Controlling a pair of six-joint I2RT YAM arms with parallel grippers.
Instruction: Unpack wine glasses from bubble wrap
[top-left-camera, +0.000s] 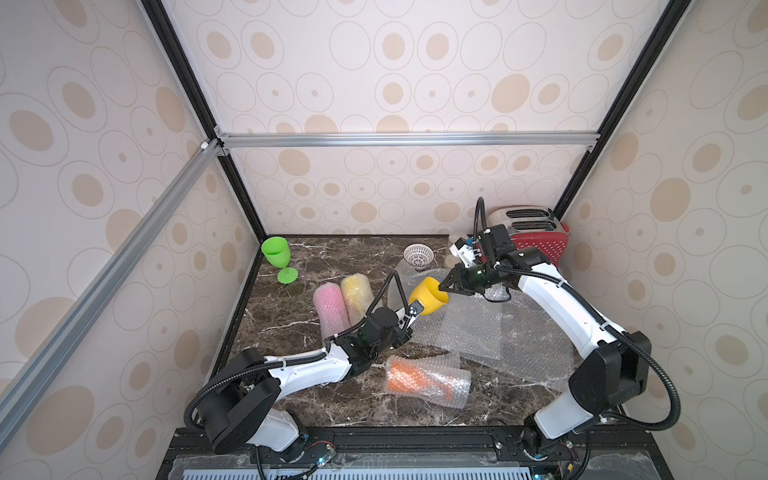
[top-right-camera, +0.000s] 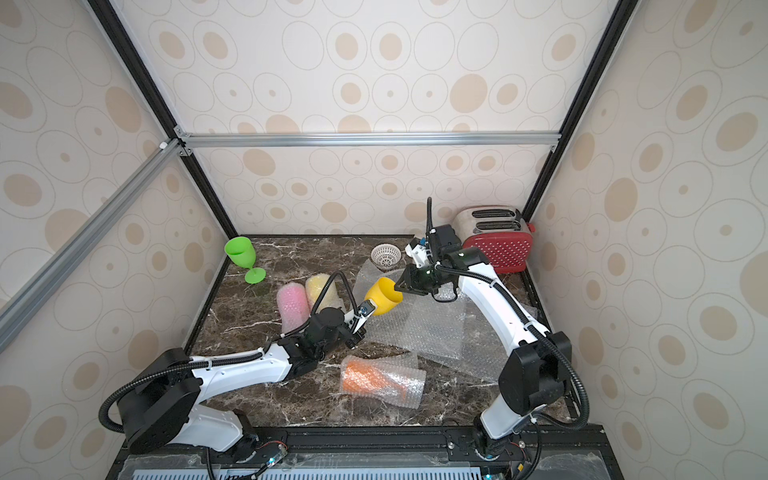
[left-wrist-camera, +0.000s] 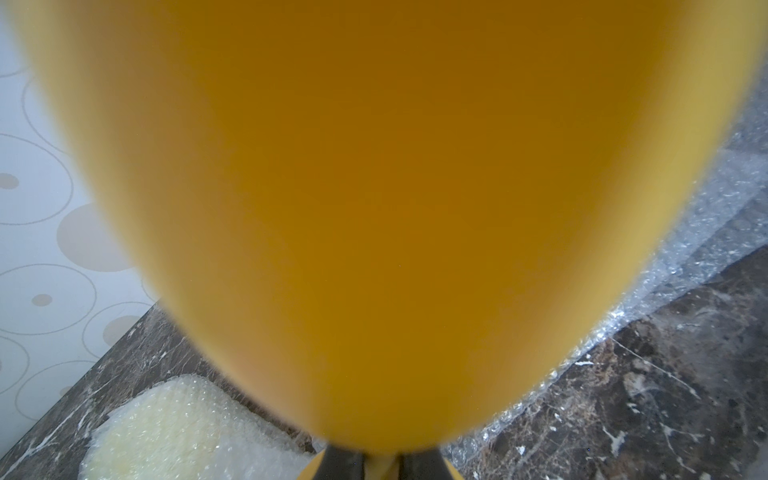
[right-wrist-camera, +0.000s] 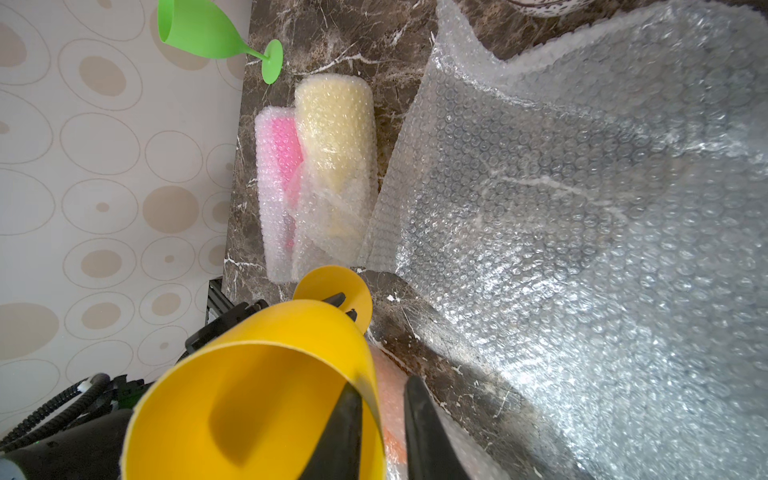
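A yellow wine glass (top-left-camera: 429, 295) hangs tilted above the worktop, with my left gripper (top-left-camera: 409, 312) shut on it near the stem. In the left wrist view its bowl fills most of the picture. My right gripper is part open at the bowl's rim, one finger inside and one outside. Bubble-wrapped pink (top-left-camera: 328, 308), yellow (right-wrist-camera: 332, 136) and orange (top-left-camera: 416, 380) glasses lie on the worktop. An unwrapped green glass (top-left-camera: 276, 252) stands at the back left.
Empty bubble wrap (right-wrist-camera: 576, 264) covers the right half of the worktop. A white perforated bowl (top-left-camera: 418, 255) and a red toaster (top-left-camera: 536, 240) stand at the back.
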